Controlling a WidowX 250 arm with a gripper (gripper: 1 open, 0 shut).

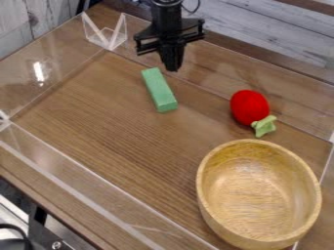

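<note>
My black gripper (173, 51) hangs at the top centre of the camera view, above the back of the wooden table. It is shut, with nothing visible between its fingers. A green block (159, 90) lies on the table just below and slightly left of it, apart from it. To the right lie a red round object (249, 106) and a small light-green item (264, 126) beside it.
A large yellow bowl (259, 193) fills the front right. A clear angular plastic piece (104, 29) stands at the back left. The wooden table (92, 137) is bare at centre left and front left.
</note>
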